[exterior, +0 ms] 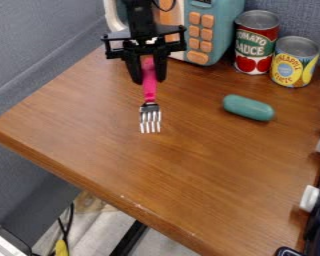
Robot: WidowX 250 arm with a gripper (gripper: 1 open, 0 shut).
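My black gripper (145, 70) is shut on the pink handle of a fork (149, 105) near the upper middle of the wooden table (123, 160). The fork points toward the front, its metal tines (151, 118) lowest in the picture. Whether the tines touch the tabletop or hang above it, I cannot tell.
Behind stand a teal toy microwave (212, 25), a tomato can (254, 43) and a yellow can (294, 62). A teal cylinder (248, 107) lies right of the fork. A dark object with white knobs (314, 215) lines the right edge. The table's left and front are clear.
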